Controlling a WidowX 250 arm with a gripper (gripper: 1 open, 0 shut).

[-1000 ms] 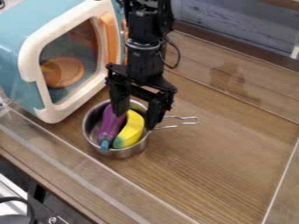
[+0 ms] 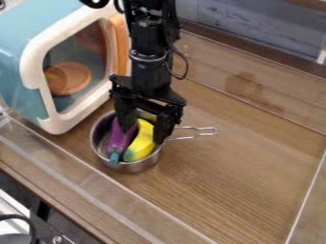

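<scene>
A steel pot (image 2: 143, 163) with a long handle to the right stands on the wooden counter. In it lie a purple eggplant (image 2: 118, 138) with a teal end and a yellow banana (image 2: 140, 143). My black gripper (image 2: 145, 120) is open, directly over the pot, its fingertips down by the rim around the upper part of the toys. Whether it touches either toy I cannot tell.
A toy oven (image 2: 38, 86), light blue and white with a see-through window in its shut front and a round orange plate (image 2: 67, 78) inside, stands at the left. The counter (image 2: 242, 172) is clear to the right. A wall runs along the back.
My arm has shifted slightly from where it was a second ago, its upper part a little to the left. The pot and toys look unmoved.
</scene>
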